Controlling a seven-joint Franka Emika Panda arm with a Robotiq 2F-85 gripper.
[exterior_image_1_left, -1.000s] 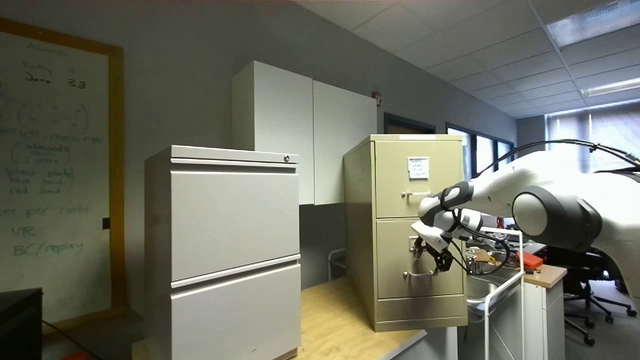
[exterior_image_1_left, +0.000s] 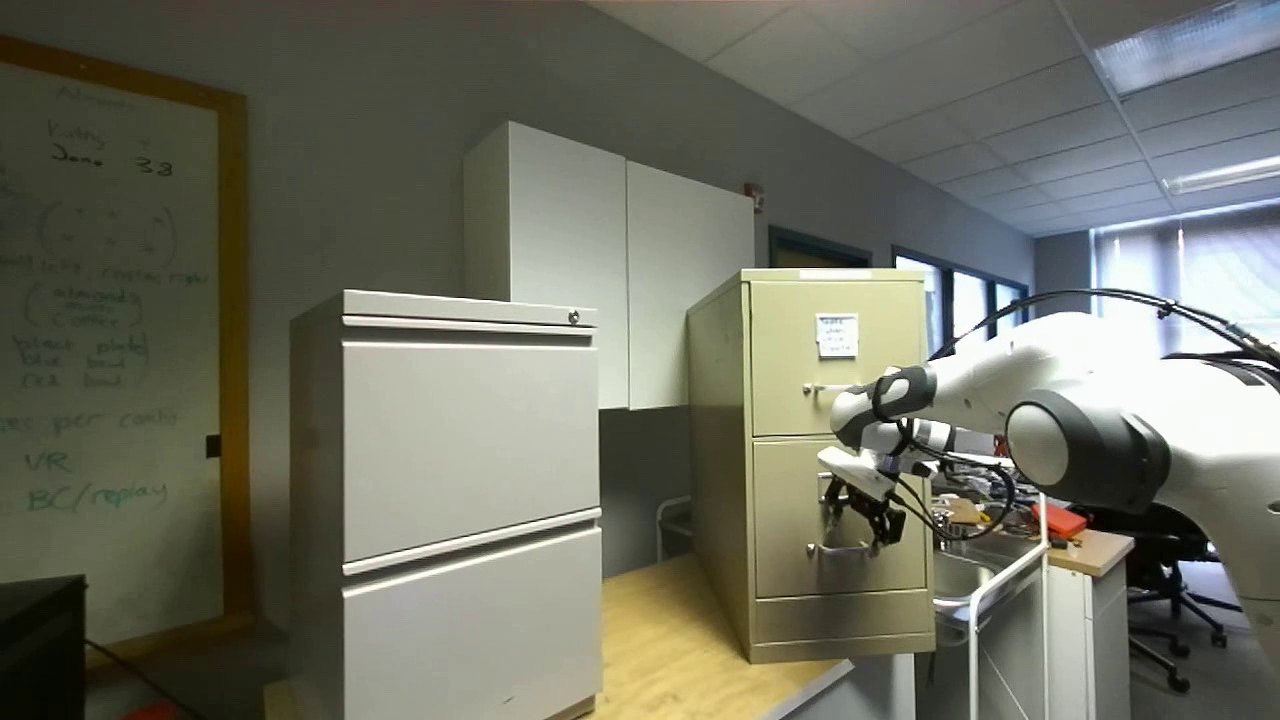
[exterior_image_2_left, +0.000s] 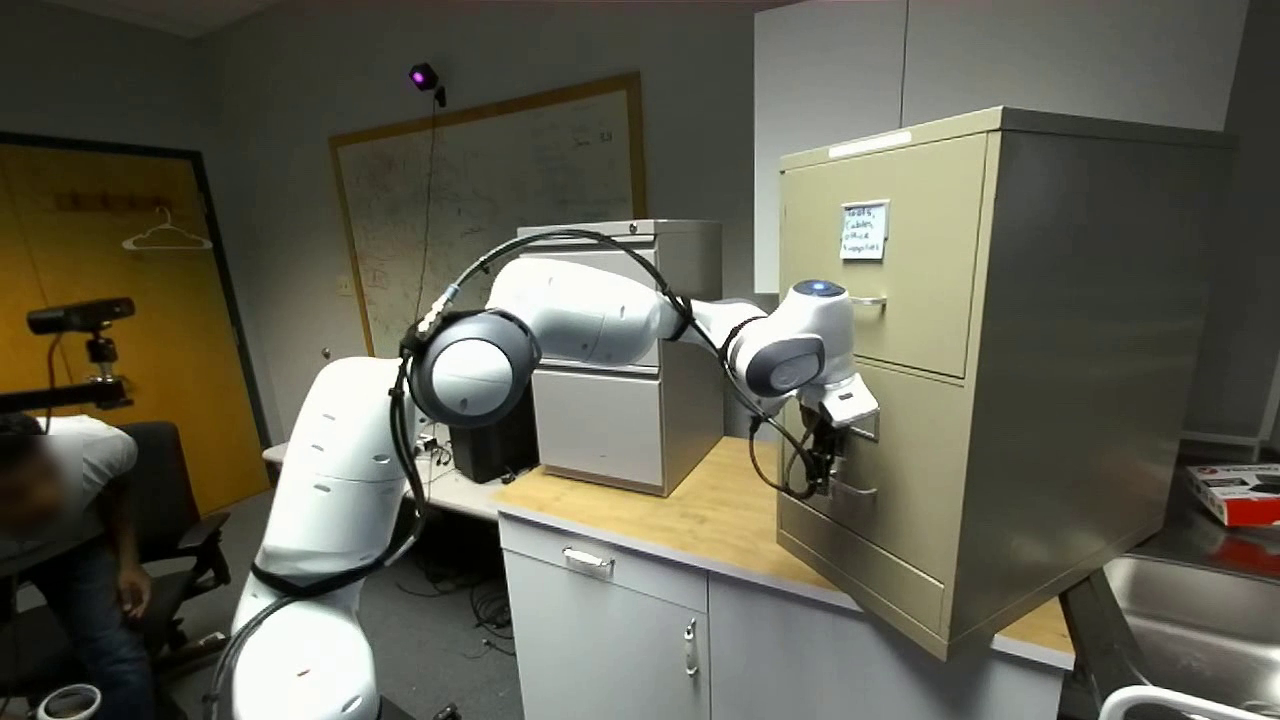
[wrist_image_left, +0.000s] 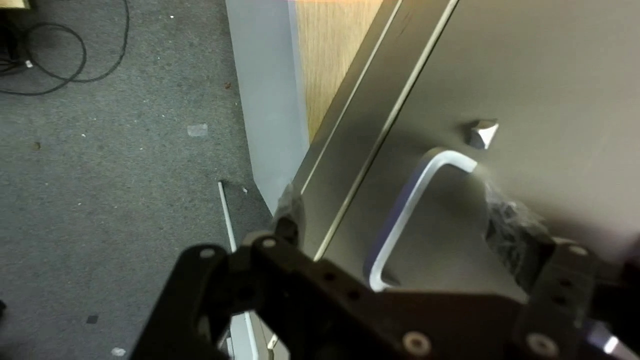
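Note:
A tan two-drawer filing cabinet (exterior_image_1_left: 840, 504) stands on the wooden counter, both its drawers closed. On its lower drawer (exterior_image_2_left: 918, 462) is a silver bar handle (wrist_image_left: 408, 219), with a small metal latch (wrist_image_left: 483, 133) beside one end. My gripper is in front of that drawer, open, its fingertips on either side of the handle in the wrist view. The right finger (wrist_image_left: 510, 234), wrapped in clear film, lies close to the drawer face. Whether either finger touches the handle or drawer, I cannot tell.
A grey cabinet (exterior_image_1_left: 468, 444) stands on the same counter (exterior_image_2_left: 732, 510), with bare wood between the two. Beside the tan cabinet is a metal sink (exterior_image_2_left: 1200, 624), with a white rail (exterior_image_1_left: 974, 648) near it. A person (exterior_image_2_left: 72, 528) sits at the far left.
My arm and gripper have shifted slightly left in exterior view 1, with the gripper now nearer the lower handle. The tan cabinet's drawers look unchanged.

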